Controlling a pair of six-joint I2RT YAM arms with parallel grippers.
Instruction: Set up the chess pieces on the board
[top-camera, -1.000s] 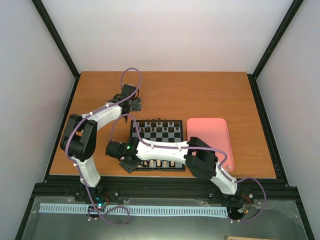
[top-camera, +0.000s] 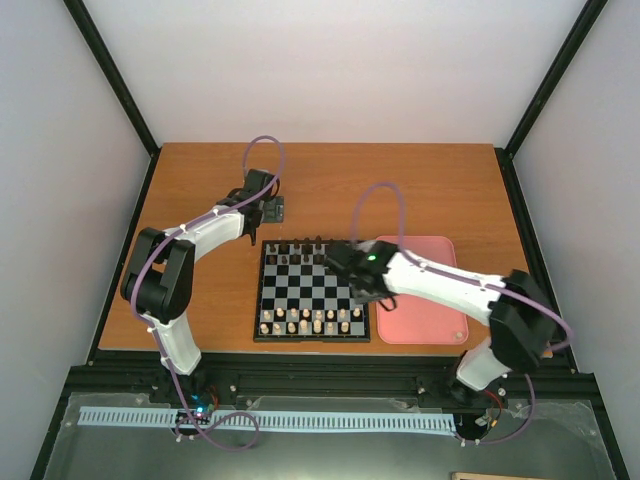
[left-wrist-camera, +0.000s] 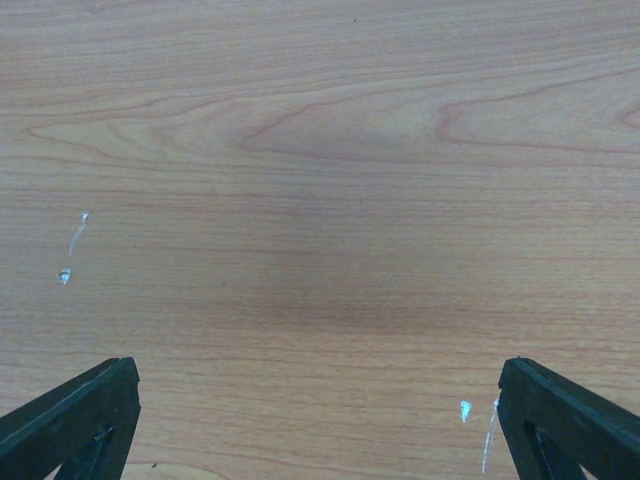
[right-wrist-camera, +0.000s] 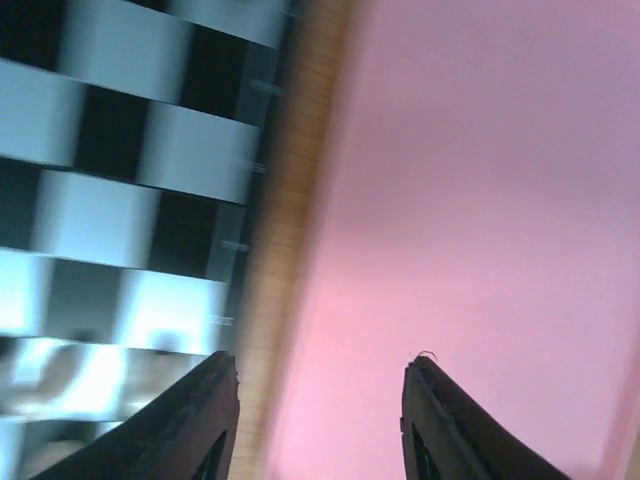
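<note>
The chessboard (top-camera: 313, 290) lies front centre in the top view. Dark pieces (top-camera: 295, 259) line its far side, partly hidden by my right arm. Two rows of pale pieces (top-camera: 305, 314) stand along the near side, and the near right corner square looks bare. One small pale piece (top-camera: 460, 335) lies in the pink tray's near right corner. My right gripper is open above the strip between board and tray, nothing between its fingers. My left gripper stands open over bare wood, behind and left of the board.
The pink tray (top-camera: 425, 320) sits right of the board with a narrow wood gap (right-wrist-camera: 290, 200) between them; it is otherwise empty where visible. Bare table (top-camera: 400, 185) stretches across the back.
My right arm has swung rightward and away from the board's near left corner, toward the tray side, uncovering the pale rows. The left arm has stayed still.
</note>
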